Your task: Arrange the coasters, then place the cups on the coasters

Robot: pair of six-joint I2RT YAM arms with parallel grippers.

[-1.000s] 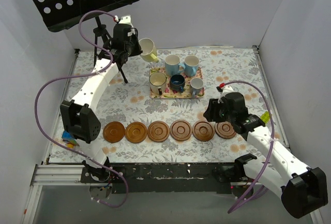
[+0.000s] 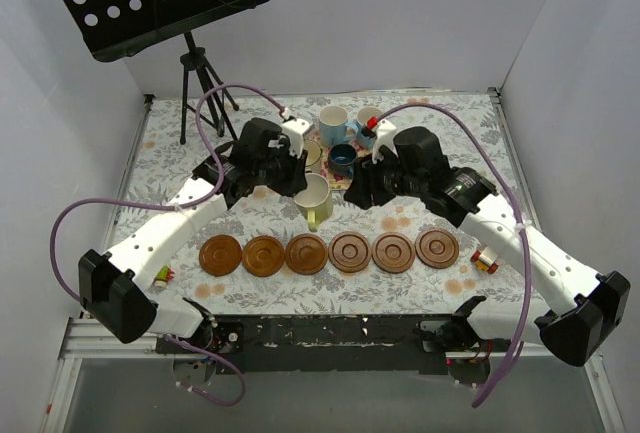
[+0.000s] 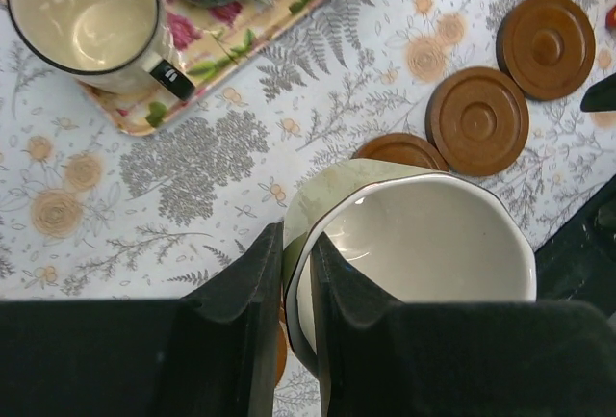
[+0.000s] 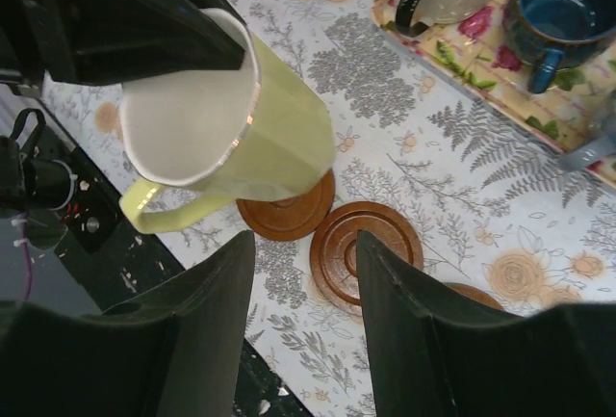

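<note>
My left gripper (image 2: 295,178) is shut on the rim of a pale yellow-green cup (image 2: 314,203), held above the table between the tray and the coasters, its handle toward the front. In the left wrist view the cup (image 3: 420,244) fills the lower middle, the fingers clamping its wall. My right gripper (image 2: 360,185) stands open just right of the cup; in the right wrist view the cup (image 4: 269,138) is ahead of its empty fingers, handle (image 4: 159,215) at lower left. A row of brown wooden coasters (image 2: 393,253) lies along the front, partly hidden in the wrist views.
A floral tray (image 4: 486,80) with several mugs, among them a dark blue mug (image 2: 341,160), sits at the back middle. A black music stand (image 2: 170,3) rises at the back left. The tablecloth between tray and coasters has clear patches.
My left gripper has carried the cup from the back left down toward the middle front. My right gripper has moved up and leftward, close to the cup.
</note>
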